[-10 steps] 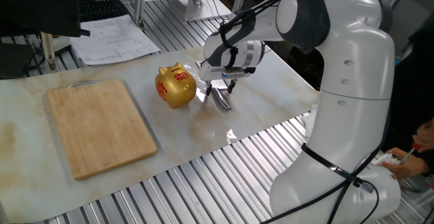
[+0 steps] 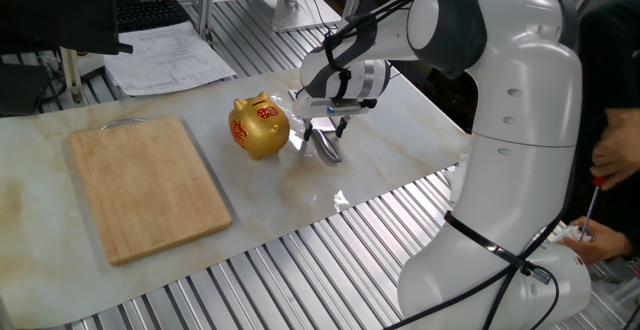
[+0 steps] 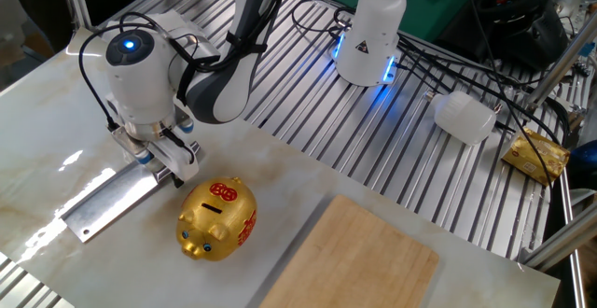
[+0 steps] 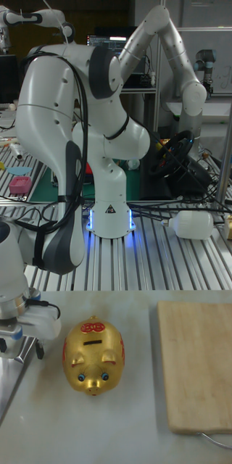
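Observation:
My gripper [image 2: 325, 133] reaches down to the table with its fingers spread apart, one on each side of a metal cleaver's handle [image 2: 326, 148]. The gap around the handle shows in exterior view 1, so the fingers look open. In exterior view 2 the cleaver's broad shiny blade [image 3: 110, 199] lies flat on the table, pointing away from the arm's base. The gripper [image 4: 20, 349] covers the handle end in exterior view 3. A golden piggy bank [image 3: 216, 219] with red markings stands upright close beside the gripper, not touching it as far as shows.
A wooden cutting board [image 2: 150, 188] lies flat beyond the piggy bank. Papers [image 2: 165, 60] rest at the table's far edge. Off the table, a white bulb-shaped object [image 3: 464, 118] and a gold box [image 3: 536, 156] sit on the slatted metal surface.
The arm, gripper, cleaver, piggy bank and board stay where they were. Only the person's hand with the screwdriver at the right edge has moved.

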